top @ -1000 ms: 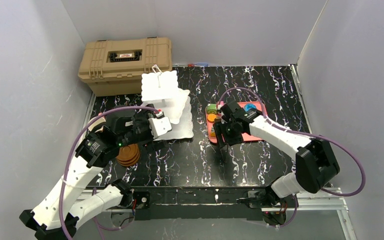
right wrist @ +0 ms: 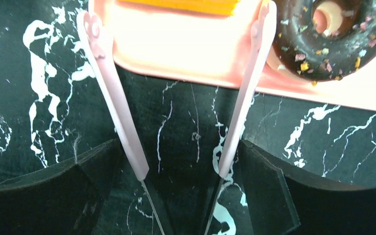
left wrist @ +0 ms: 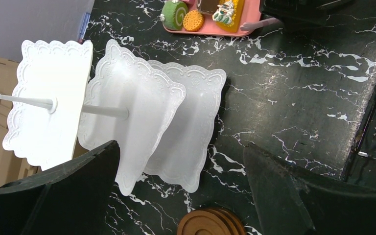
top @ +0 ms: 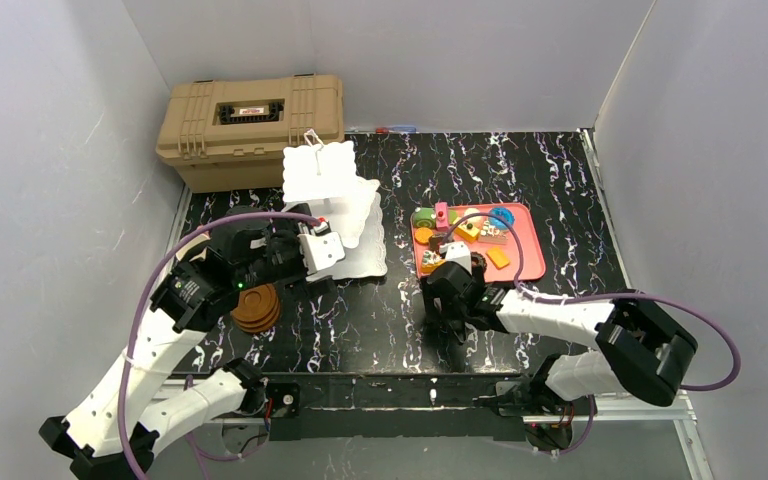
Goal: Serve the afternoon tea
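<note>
A white three-tier serving stand point(top: 319, 172) with scalloped square plates stands left of centre. My open left gripper hovers above the front of it, nothing between its fingers. On the right, a pink tray point(top: 527, 258) holds toy treats: a green roll point(left wrist: 175, 13), an orange biscuit point(left wrist: 193, 20), a yellow piece point(right wrist: 178, 5), a chocolate donut with sprinkles point(right wrist: 309, 61) and others. My right gripper is open at the tray's near edge, its two pink tongs reaching over the rim beside the donut, nothing between them.
A tan toolbox point(top: 249, 150) fills the back left. Stacked wooden coasters point(top: 255, 310) lie below the left arm. The dark marbled table is clear between stand and tray and behind the tray.
The right arm has drawn back from over the tray toward the table's front, uncovering more of the tray. The left arm and the stand look unchanged.
</note>
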